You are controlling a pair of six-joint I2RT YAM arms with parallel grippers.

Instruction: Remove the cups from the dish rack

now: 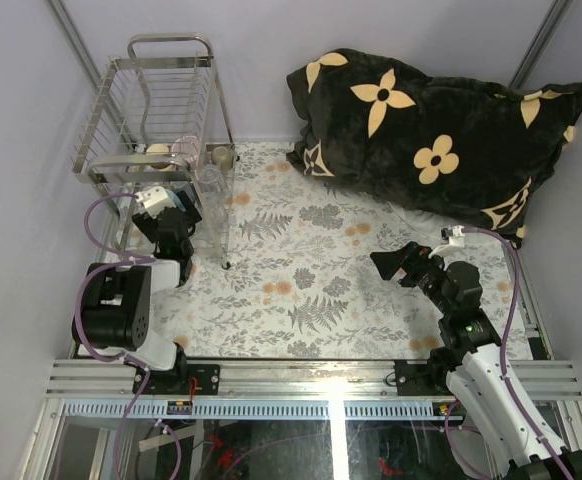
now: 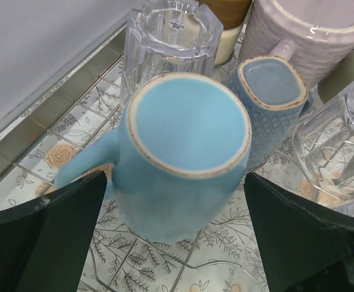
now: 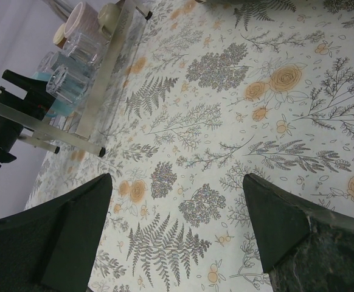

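Observation:
The dish rack [image 1: 106, 105] stands at the left, upside-down cups on its lower tier. My left gripper [image 1: 166, 220] is inside its near end, open around a light blue mug [image 2: 180, 152], whose handle points left. Behind it are a glass tumbler [image 2: 168, 42], a small grey-blue cup [image 2: 268, 103], a pink mug [image 2: 295, 27] and brown and olive cups; clear glasses [image 2: 332, 140] are at the right. Whether the fingers touch the mug I cannot tell. My right gripper [image 1: 396, 262] hangs open and empty over the mat at the right.
A dark floral cushion [image 1: 436, 130] fills the back right. The centre of the patterned mat [image 1: 306, 260] is clear. The rack's upper tier appears empty.

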